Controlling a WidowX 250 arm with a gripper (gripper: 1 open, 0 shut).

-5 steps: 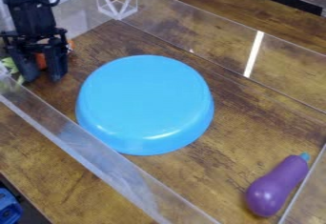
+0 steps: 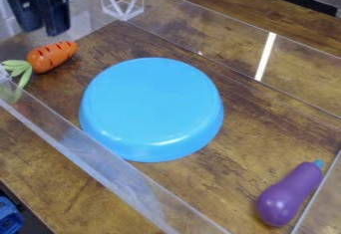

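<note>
My dark gripper is at the top left, blurred and cut off by the frame edge, above a toy carrot with pale green leaves that lies on the wooden floor. Whether its fingers are open or shut is unclear. A large blue upturned bowl or disc sits in the centre. A purple toy eggplant lies at the lower right.
Clear plastic walls surround the wooden surface, one running diagonally along the lower left. A blue object sits outside it at the bottom left. The wood right of the blue disc is bare.
My gripper has risen from down over the carrot to above it, uncovering the carrot, which lies on the floor. The disc and eggplant are unmoved.
</note>
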